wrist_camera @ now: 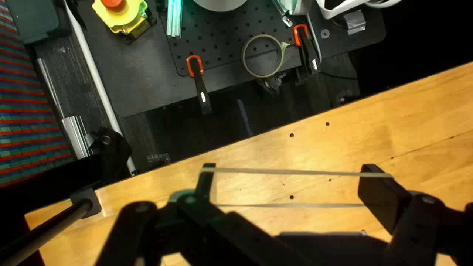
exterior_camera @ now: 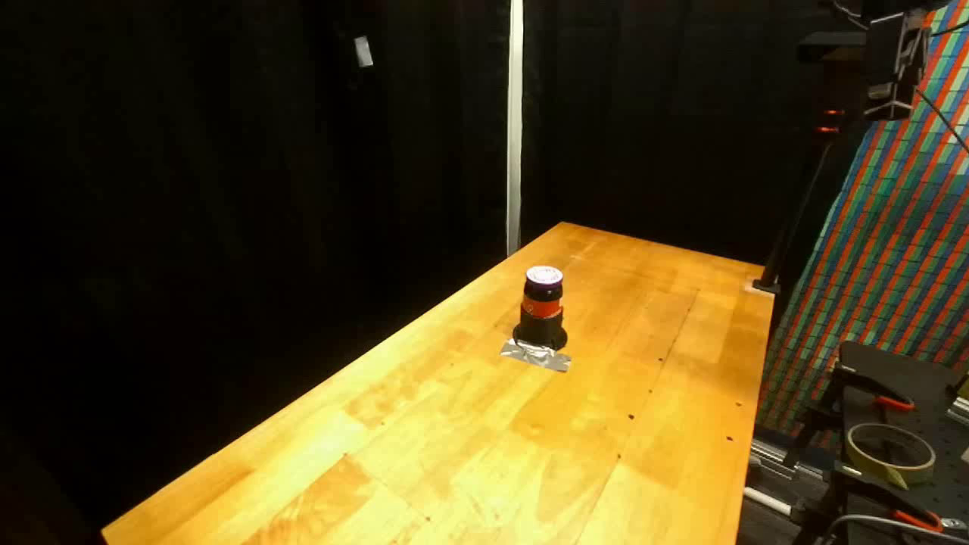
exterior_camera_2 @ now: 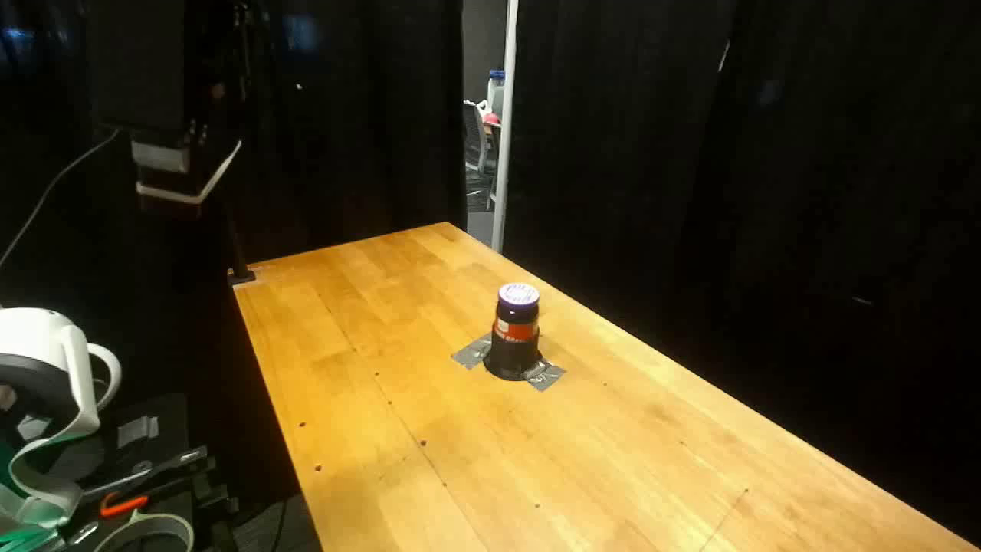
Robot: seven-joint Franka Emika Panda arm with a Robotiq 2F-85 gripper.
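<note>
My gripper is open, its two black fingers wide apart in the wrist view. A pale elastic band [wrist_camera: 283,172] runs taut from one finger to the other in two strands, looped around them. Only bare wood shows between the fingers, far below. On the wooden table stands an upright dark jar [exterior_camera: 542,307] with an orange label and a whitish-purple lid; exterior view 2 shows the same jar [exterior_camera_2: 516,322]. Its foot sits in a black round base [exterior_camera_2: 501,365] taped to the tabletop. High beyond the table's far corner, the gripper [exterior_camera_2: 184,175] hangs well away from the jar.
Apart from the jar, the wooden table [exterior_camera: 436,436] is clear. A black post [wrist_camera: 82,208] is fixed at its corner. Beside it, a dark bench [wrist_camera: 146,79] carries orange-and-black clamps [wrist_camera: 199,82], a tape roll [wrist_camera: 265,55] and a yellow box with a red button [wrist_camera: 122,13]. Dark curtains surround the table.
</note>
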